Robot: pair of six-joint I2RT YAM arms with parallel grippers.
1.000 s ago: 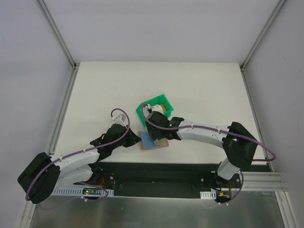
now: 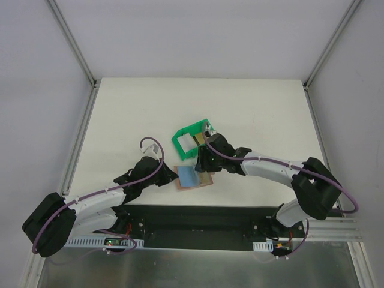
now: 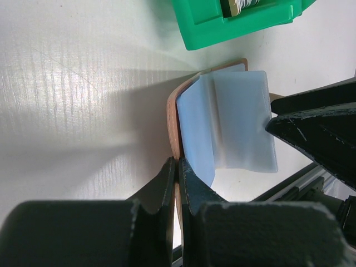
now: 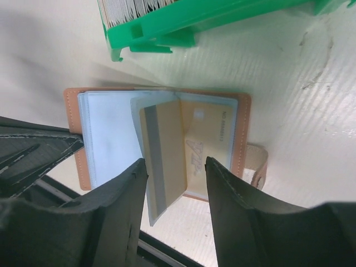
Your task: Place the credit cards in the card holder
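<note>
The brown card holder (image 4: 243, 133) lies spread on the table, pale blue sleeves inside. A gold card (image 4: 207, 139) lies flat in its right side. Beside it a sleeve page stands half raised, showing another gold card (image 4: 167, 147) with a grey stripe. My right gripper is open over the holder, the raised page between its fingers and close to the left one; whether they touch, I cannot tell. In the left wrist view, my left gripper is shut on the holder's brown left edge (image 3: 173, 125).
Just behind the holder sits a green tray (image 2: 179, 147) with a stack of white cards (image 2: 186, 141) and some brown ones. Much of the white table is clear at the back and both sides.
My right gripper has moved rightward across the holder, from its middle toward the gold-card side. The left arm, holder and tray stay where they were.
</note>
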